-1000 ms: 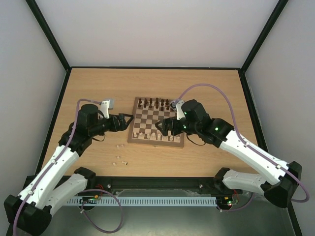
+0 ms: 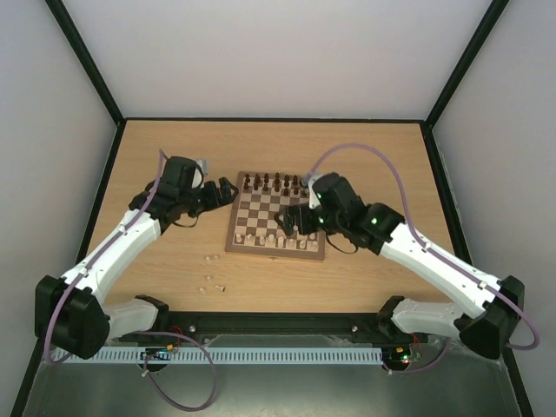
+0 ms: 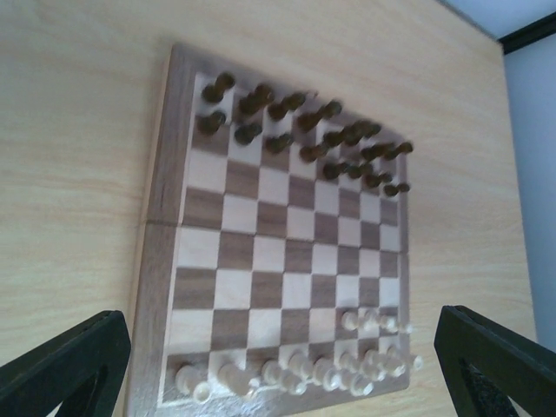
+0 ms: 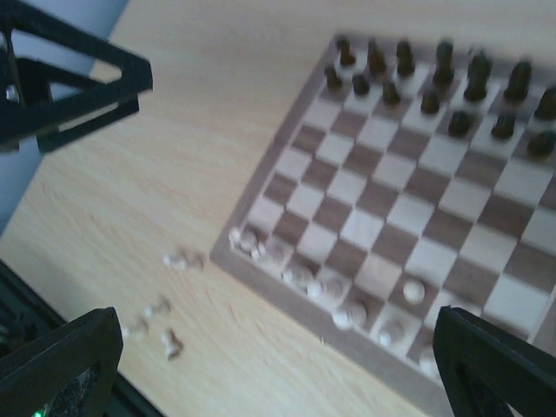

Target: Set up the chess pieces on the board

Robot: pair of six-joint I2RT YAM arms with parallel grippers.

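The brown-and-cream chessboard (image 2: 261, 213) lies mid-table. Dark pieces (image 3: 279, 143) fill two rows along its far edge. White pieces (image 3: 326, 373) stand along the near edge, with a few more (image 3: 369, 321) one row in, toward the board's right. Several white pieces (image 4: 173, 344) lie loose on the table left of the board's near corner. My left gripper (image 2: 234, 190) is open above the board's left edge, nothing between its fingers. Also open and empty, my right gripper (image 2: 281, 222) hangs over the board's middle right; its arm hides part of the board in the top view.
Bare wooden table (image 2: 165, 278) surrounds the board, with wide free room behind and at the right. Both grippers hover over the board fairly near each other; the left one's fingers show at the upper left of the right wrist view. Walls enclose the table.
The left gripper has moved away from me and slightly right over the second.
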